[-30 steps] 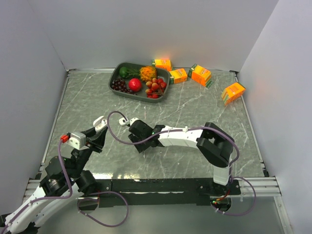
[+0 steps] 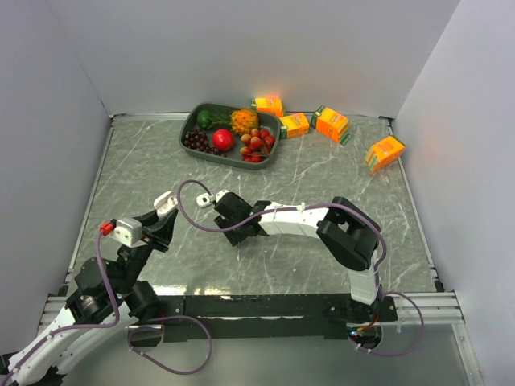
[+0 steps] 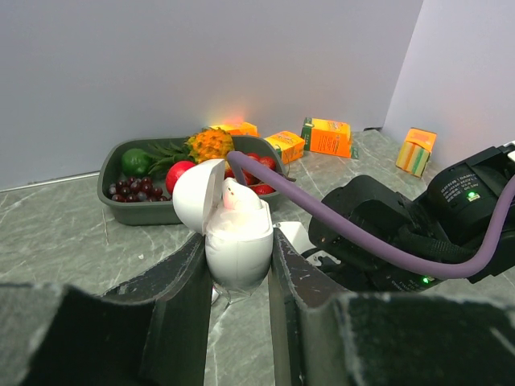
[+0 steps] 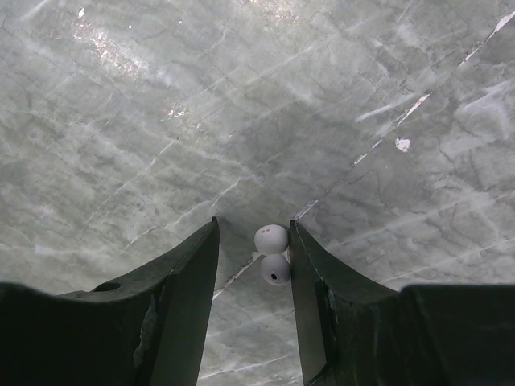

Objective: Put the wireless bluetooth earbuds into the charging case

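Observation:
The white charging case (image 3: 239, 249), lid open, is held upright in my left gripper; in the top view it sits at the left arm's tip (image 2: 166, 204). Something pale shows inside it, too unclear to identify. My right gripper is low over the table, fingers part open around a small white earbud (image 4: 273, 253), which lies against the right-hand finger. In the top view the earbud is hidden under the right wrist.
A grey tray (image 2: 194, 153) of fruit stands at the back, with several orange boxes (image 2: 330, 125) behind and right of it. Purple cables loop over both arms. The table (image 2: 137, 177) is otherwise mostly clear.
My right arm has shifted slightly, its wrist a little higher in the top view and its elbow a little to the left. The left arm and case look unchanged.

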